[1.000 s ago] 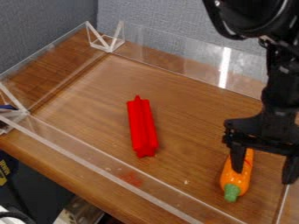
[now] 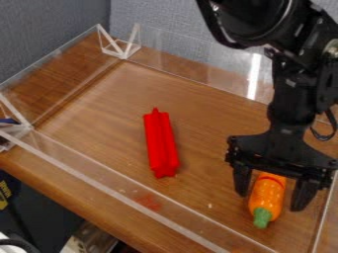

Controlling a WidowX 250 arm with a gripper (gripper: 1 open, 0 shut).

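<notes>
My black gripper (image 2: 271,180) is low at the right side, its two fingers on either side of an orange carrot-like object (image 2: 267,204) with a green tip, which lies on the wooden surface. The fingers look apart, over the upper part of the carrot; whether they touch it I cannot tell. A red elongated object (image 2: 161,143) lies left of the middle, apart from the gripper.
Clear low walls with white corner brackets (image 2: 117,42) border the wooden tray floor (image 2: 93,109). A grey textured wall stands behind. The back and left of the floor are clear.
The gripper has moved left to sit over the carrot. The carrot and the red object show no clear movement.
</notes>
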